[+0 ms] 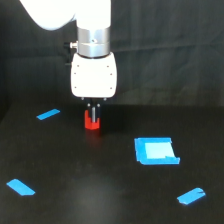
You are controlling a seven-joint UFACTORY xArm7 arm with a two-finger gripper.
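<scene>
A small red block (92, 124) stands on the dark table, left of the middle. Directly over it hangs the white hand of my arm, pointing down, with the gripper (93, 112) at the block's upper part. The thin fingers overlap the red in this view. Whether they press on the block or merely stand around or in front of it is too small to make out.
Blue tape frames a white square (159, 150) on the table at the right. Strips of blue tape lie at the far left (48, 114), near left (20, 187) and near right (191, 196). The table between them looks clear.
</scene>
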